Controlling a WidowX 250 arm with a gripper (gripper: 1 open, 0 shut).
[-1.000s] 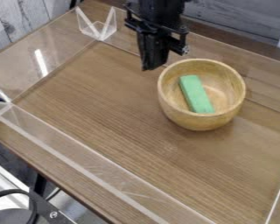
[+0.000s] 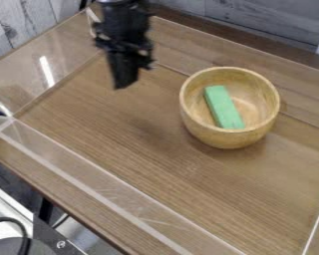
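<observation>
My gripper (image 2: 124, 78) hangs over the upper middle-left of the wooden table, blurred, pointing down and apart from the round light-wood bowl (image 2: 255, 129) on the right. A green block (image 2: 223, 106) lies inside the bowl. Whether anything is between the gripper's fingers is too blurred to tell; it looks narrow.
The table (image 2: 136, 179) is clear in the middle and front. A clear plastic strip runs along the left side, and a black cable lies at the lower left corner. A light grey wall borders the upper left and upper right.
The gripper has moved left, away from the bowl. The bowl and green block have not moved.
</observation>
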